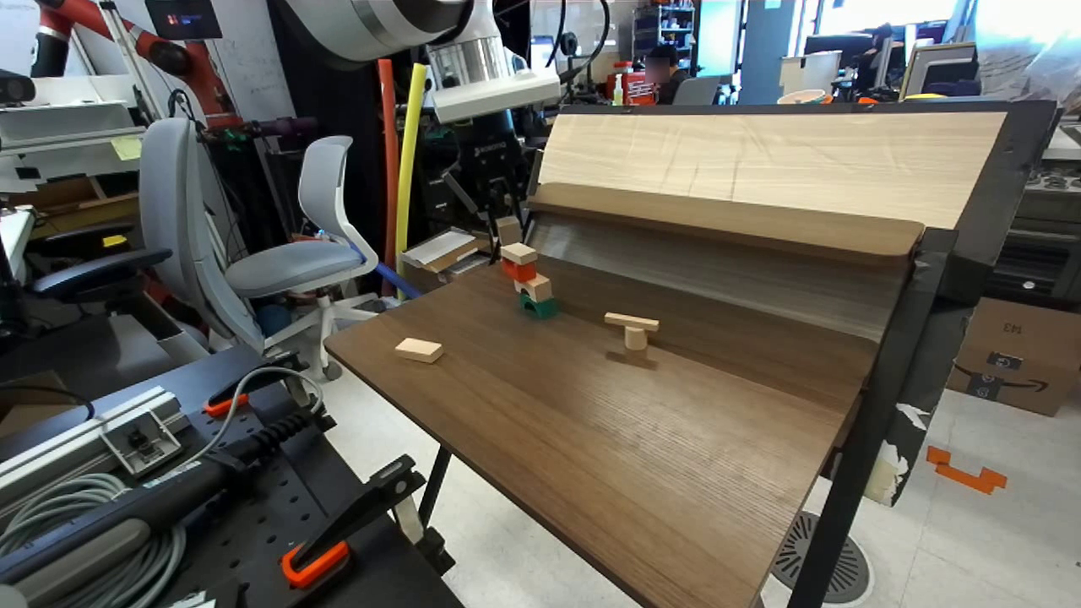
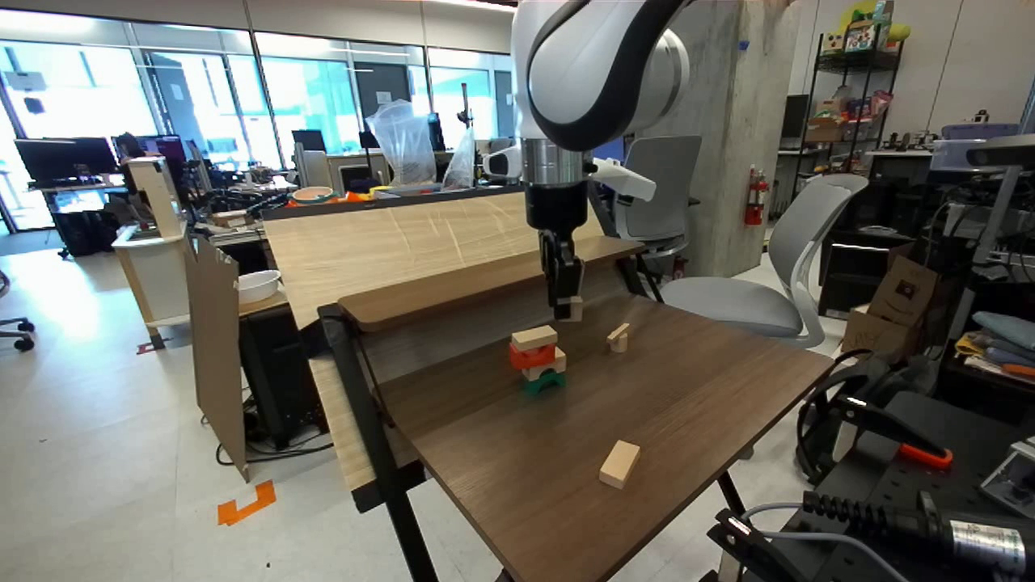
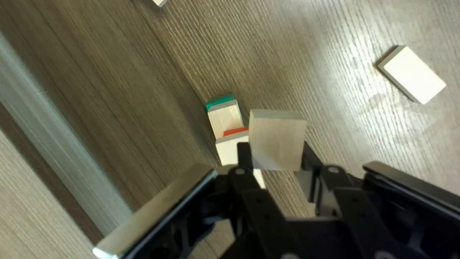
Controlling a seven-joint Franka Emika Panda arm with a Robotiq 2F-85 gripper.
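A pale wooden block [image 3: 278,140] is clamped between the fingertips of my gripper, which is shut on it. In exterior view 2 the held block [image 2: 574,309] hangs in the air near the stack. That stack has a green arch [image 2: 545,381] at the bottom, a plain block [image 2: 555,363] over it, then a red block [image 2: 524,357] and a pale block [image 2: 534,336] on top. Its layers are stepped to one side. From the wrist, the stack's top block [image 3: 231,146] lies below and left of the held one, partly hidden by a finger.
One loose block [image 1: 418,350] lies flat near the table's left edge. A flat bar rests across a short cylinder [image 1: 635,339] right of the stack. A raised shelf [image 1: 730,216] runs along the back. The table's front and right [image 1: 699,456] are bare.
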